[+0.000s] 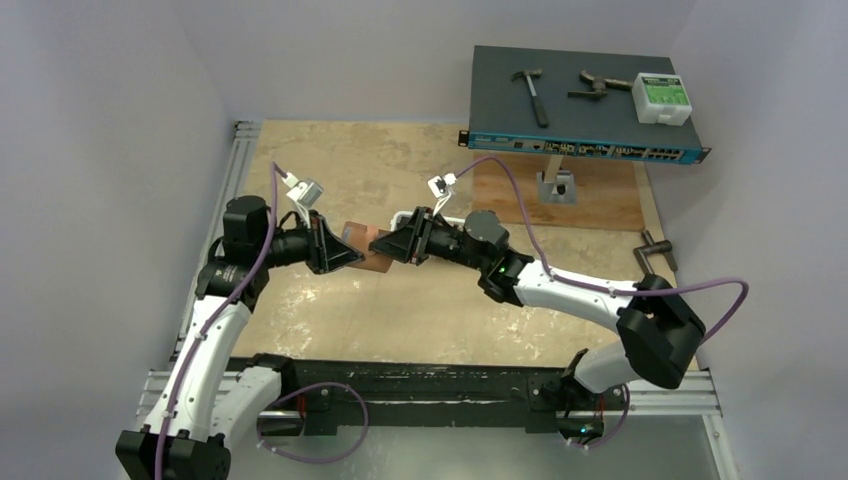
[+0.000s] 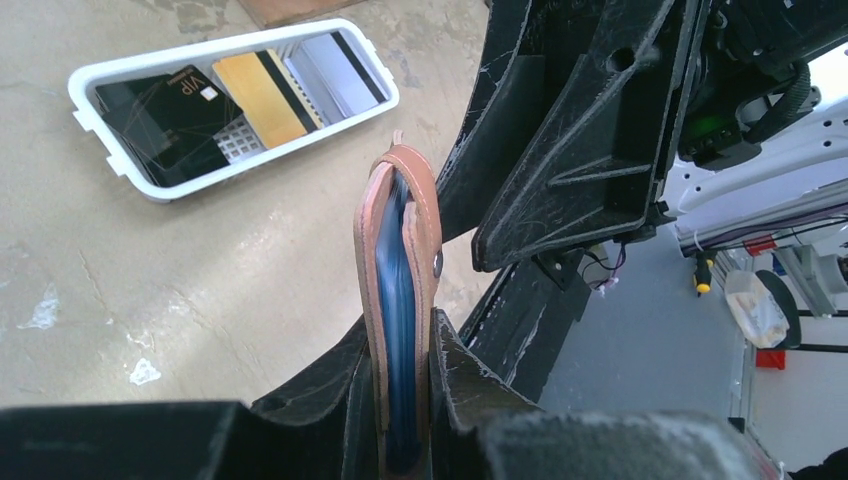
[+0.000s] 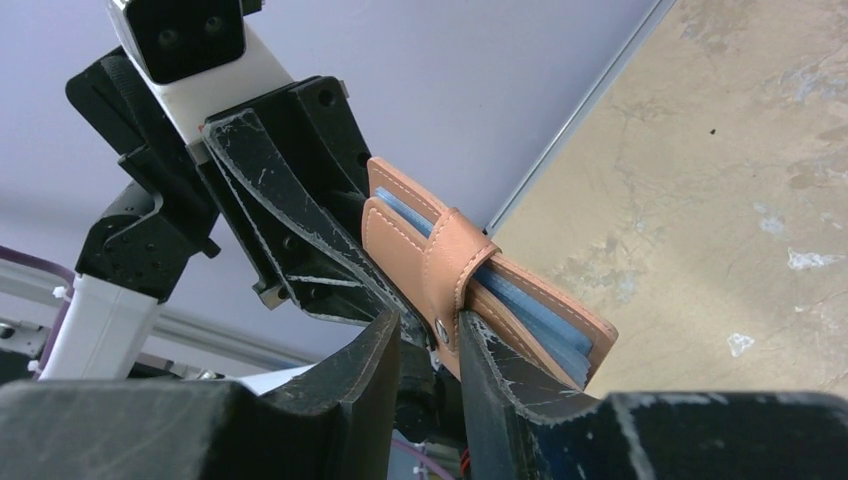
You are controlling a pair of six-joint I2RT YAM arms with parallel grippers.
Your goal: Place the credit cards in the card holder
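Note:
My left gripper is shut on the tan leather card holder (image 2: 398,190), which stands on edge with a blue inside showing. In the right wrist view a strap (image 3: 455,255) with a snap stud spans the card holder's opening. My right gripper is at this strap, its fingers parted and the strap's stud end showing in the gap. From above, the card holder (image 1: 370,247) is between both grippers, over the table. Credit cards lie in a white tray: a black VIP card (image 2: 180,110), a gold card (image 2: 258,100) and a silver card (image 2: 340,75).
The white tray (image 2: 235,170) rests on the table behind the grippers, mostly hidden from above by the right arm. A dark raised unit (image 1: 560,100) with hammers and a white box (image 1: 661,98) stands at the back right. The table's front is clear.

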